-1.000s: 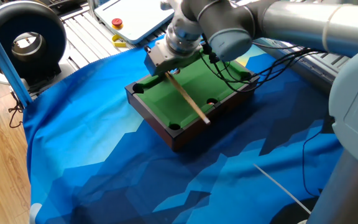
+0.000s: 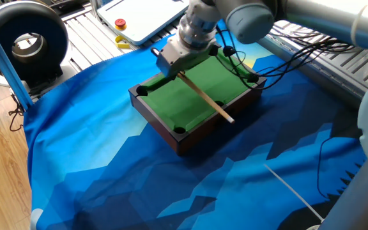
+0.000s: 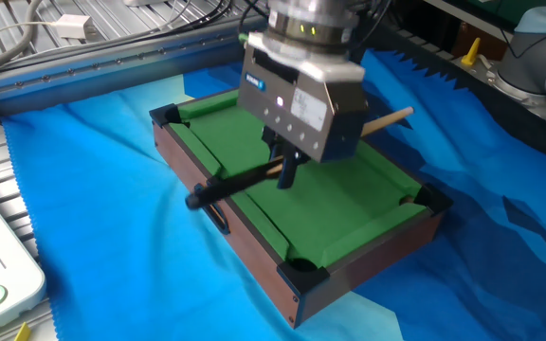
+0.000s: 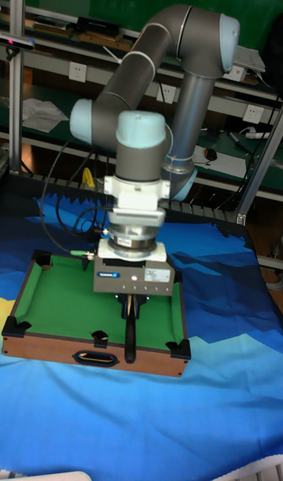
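Note:
A small pool table (image 2: 193,89) with green felt and a brown wooden frame rests on the blue cloth. Above its felt, my gripper (image 3: 287,169) is shut on a cue stick (image 2: 204,98). The cue's dark handle (image 3: 230,188) sticks out past one long rail, and its light wooden end (image 3: 389,121) reaches over the opposite side. In the third exterior view the dark handle (image 4: 130,340) points toward the camera, beyond the near rail. The cue stays clear of the blue cloth. No ball can be made out on the felt.
Blue patterned cloth (image 2: 107,185) lies clear in front of the pool table. Loose black cables (image 2: 305,54) hang from the arm. A white panel (image 2: 142,16) and a red button (image 2: 120,23) sit at the back. A thin white rod (image 2: 292,190) lies at right.
In the first exterior view, the gripper and cue shifted right over the pool table. The cue stayed in the gripper throughout; the pool table has not moved.

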